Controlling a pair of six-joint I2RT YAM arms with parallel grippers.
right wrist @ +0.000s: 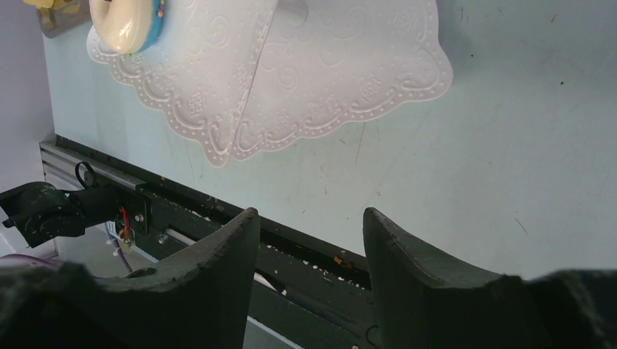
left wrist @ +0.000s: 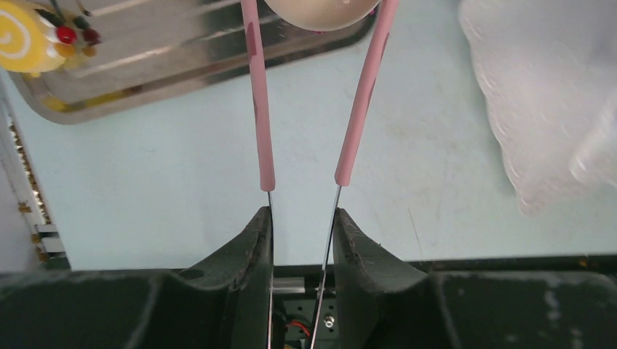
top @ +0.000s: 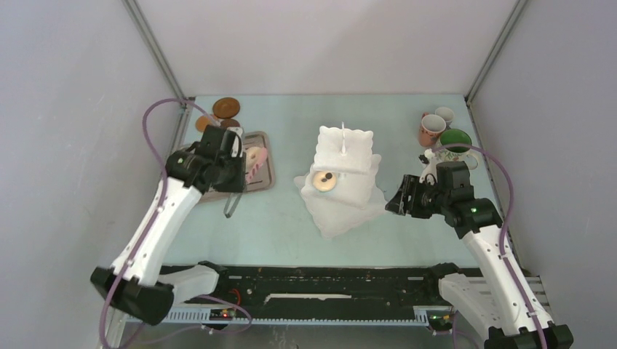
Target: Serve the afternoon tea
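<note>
In the left wrist view my left gripper is shut on the metal arms of pink-tipped tongs point(left wrist: 265, 145). A cream round pastry point(left wrist: 324, 9) shows between the tong arms at the upper edge, partly cut off. The top view has that pastry point(top: 252, 155) and the tongs over the right part of the metal tray point(top: 268, 171). A white tiered stand point(top: 344, 145) is at the table's middle, a cream donut point(top: 324, 181) on one tier. To its right, my right gripper point(top: 396, 203) is open, its fingers point(right wrist: 236, 240) apart and nothing between them.
Cups point(top: 431, 125), one of them green-lined, stand at the back right. Brown round pieces point(top: 226, 107) lie at the back left. A yellow pastry point(left wrist: 25, 40) sits in the tray. Between tray and stand the table is clear.
</note>
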